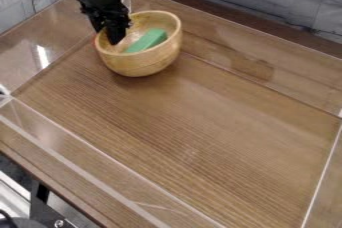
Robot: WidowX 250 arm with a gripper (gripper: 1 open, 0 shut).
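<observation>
My black gripper [112, 24] reaches down from the top left to the left rim of a round tan wooden bowl [142, 64]. The fingers are small and dark against the bowl's edge and appear shut on that rim. A green oblong object [147, 42] lies inside the bowl, on its right side.
The wooden table [201, 142] is mostly clear to the right and front. A grey wall [30, 2] borders the back left, with a raised edge along the table's top right.
</observation>
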